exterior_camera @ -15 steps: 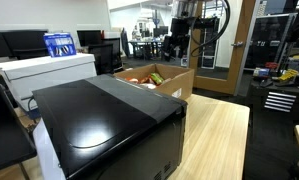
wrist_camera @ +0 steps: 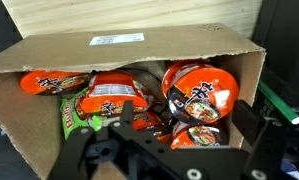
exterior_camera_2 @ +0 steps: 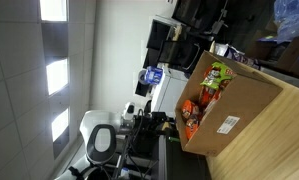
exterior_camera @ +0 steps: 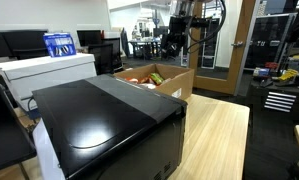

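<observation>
In the wrist view, an open cardboard box (wrist_camera: 179, 42) holds several packaged foods. Round red-lidded noodle bowls (wrist_camera: 203, 90) lie on the right and a red packet (wrist_camera: 117, 92) on the left. A green packet (wrist_camera: 77, 118) is partly hidden beneath other packages. My gripper stands open over the near part of the box, its dark fingers apart with nothing seen held between them. From the side, the gripper (exterior_camera: 172, 46) appears at or above the box (exterior_camera: 173, 87); contact cannot be told.
A large black case (exterior_camera: 99, 115) fills the table's near left. Behind it stands a white container (exterior_camera: 49, 75) with a blue-and-white item (exterior_camera: 59, 44) on top. Bare wooden tabletop (exterior_camera: 214, 130) extends to the box's right.
</observation>
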